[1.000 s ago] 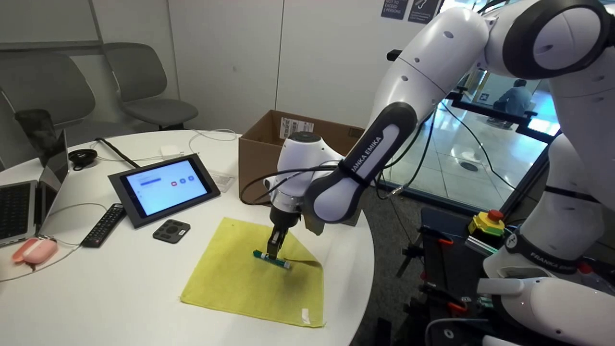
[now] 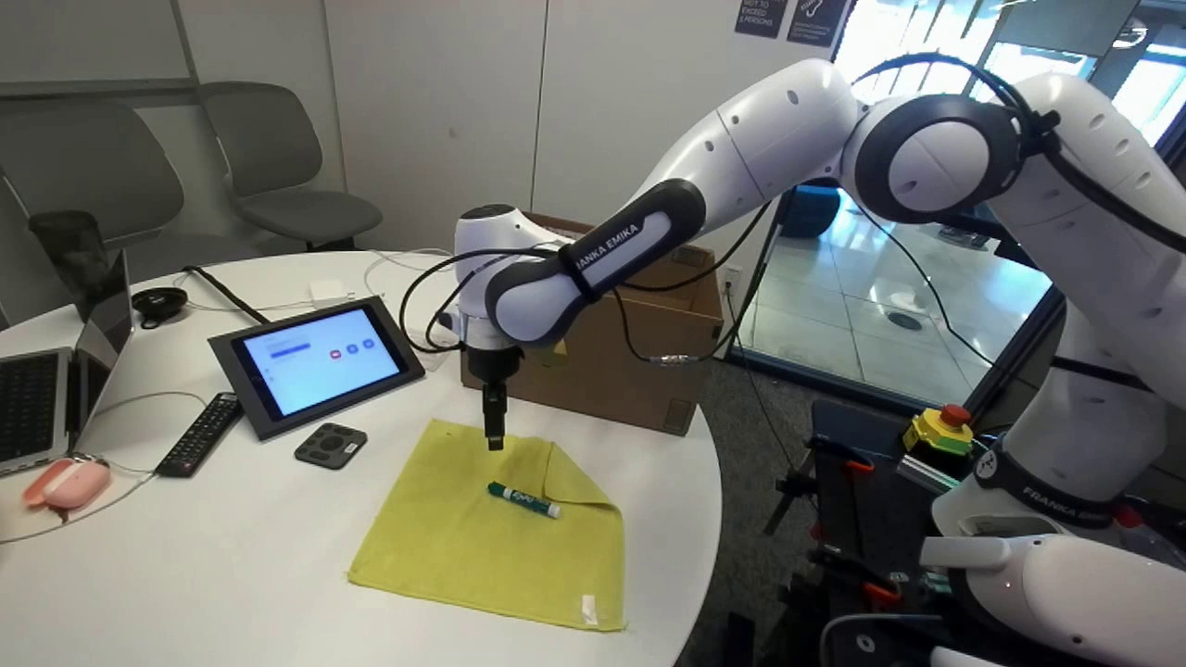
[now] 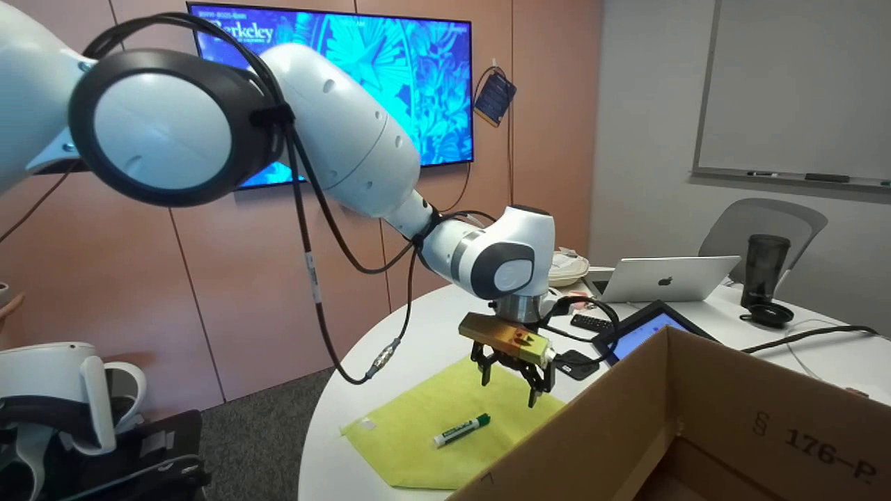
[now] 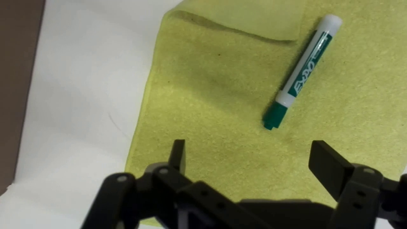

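A green-capped white marker [image 4: 305, 70] lies on the yellow cloth [image 4: 206, 114], and in the wrist view it slants across the upper right. One corner of the cloth is folded over, close to the marker's white end. My gripper [image 3: 509, 391] is open above the cloth, its fingers spread apart with only air between them. From the first exterior view, the gripper [image 2: 495, 445] hangs over the cloth's far edge, behind the marker [image 2: 523, 500] and clear of it. Both fingertips [image 4: 177, 154] show in the wrist view, below the marker's capped end.
An open cardboard box [image 2: 623, 378] stands right behind the cloth. To the left are a tablet [image 2: 322, 361], a small black puck [image 2: 331, 445], a remote [image 2: 200, 434] and a laptop [image 2: 56, 378]. The white table's front left is bare.
My gripper has risen off the marker and moved back and left, toward the cloth's far edge. The marker and cloth lie where they were.
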